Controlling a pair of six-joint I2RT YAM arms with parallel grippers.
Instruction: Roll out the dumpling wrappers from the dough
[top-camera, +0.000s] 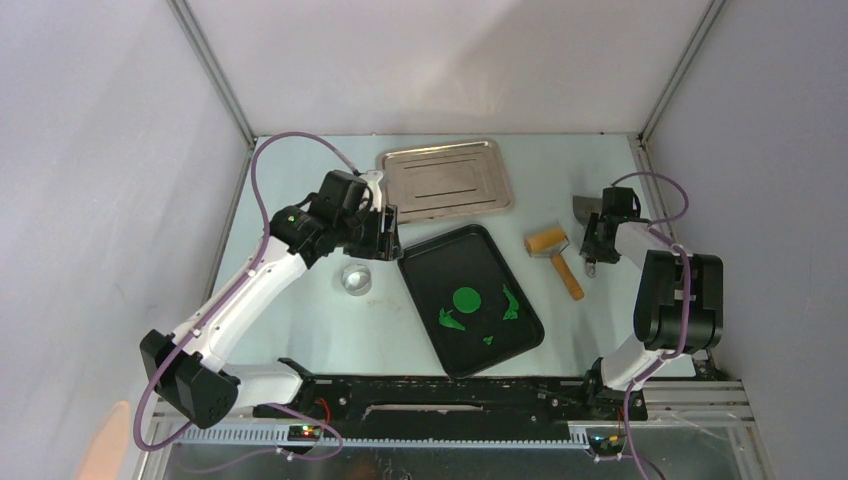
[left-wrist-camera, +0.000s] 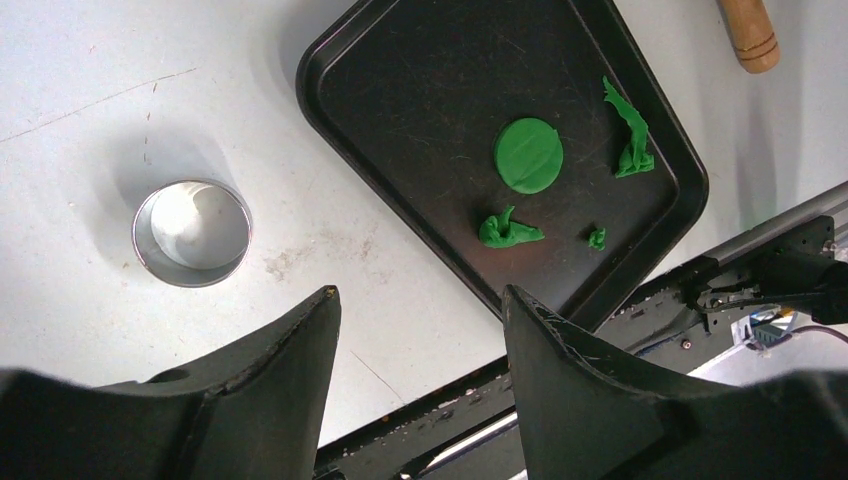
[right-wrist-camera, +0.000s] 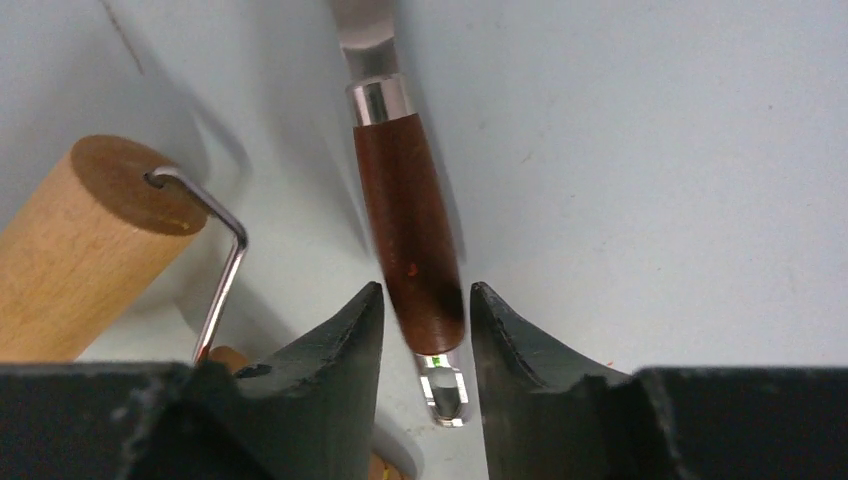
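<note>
A round green dough disc (left-wrist-camera: 528, 155) lies in the black tray (top-camera: 470, 357) with green scraps around it. My left gripper hangs open above the table, left of that tray, nothing between its fingers. My right gripper is open over the wooden handle (right-wrist-camera: 407, 220) of a scraper (top-camera: 586, 208), its fingertips either side of the handle's lower part; whether they touch it I cannot tell. A wooden roller (top-camera: 545, 240) with a handle lies just left of the scraper.
A metal ring cutter (left-wrist-camera: 190, 235) stands left of the black tray. A steel tray (top-camera: 445, 180) lies at the back. The table's left part has free room.
</note>
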